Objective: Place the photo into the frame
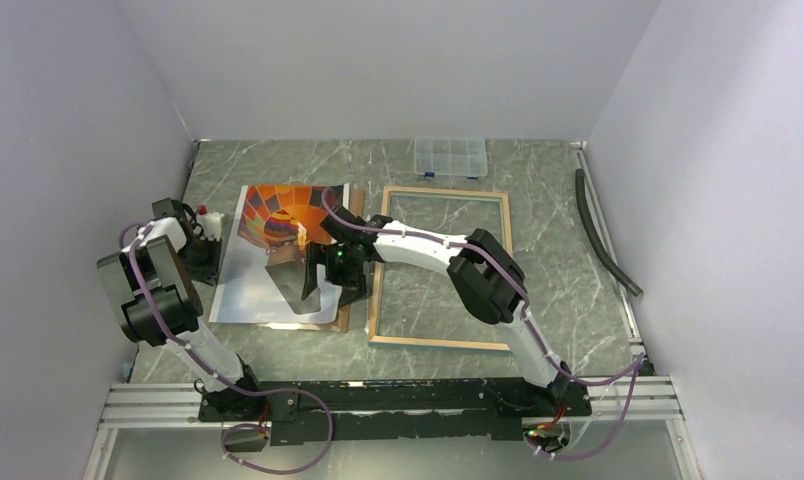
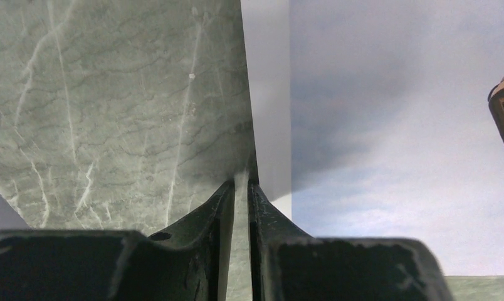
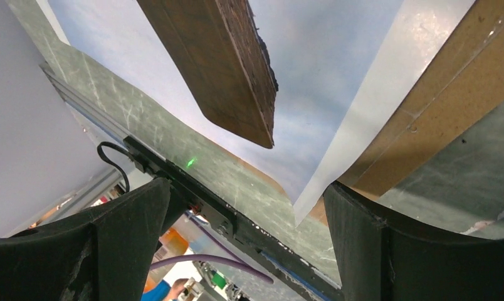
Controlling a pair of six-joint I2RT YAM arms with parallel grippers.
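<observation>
The photo (image 1: 238, 290), a white-bordered hot-air-balloon print, lies on a brown board (image 1: 357, 203) that shows along its right and lower edges. Right of them is the empty-looking wooden frame (image 1: 433, 344). My left gripper has its fingertips slightly apart, close beside the photo's left border; no photo edge shows clearly between them. Standing open over the photo's lower right is my right gripper. One of its fingers (image 3: 350, 219) is against or just above the photo's right border, near the lower right corner, and the board's wooden edge (image 3: 425, 138) shows beyond.
A clear compartment box (image 1: 450, 158) sits at the back. A dark tube (image 1: 600, 240) lies along the right side. My right arm reaches across the frame. Bare table shows right of the frame and behind the photo.
</observation>
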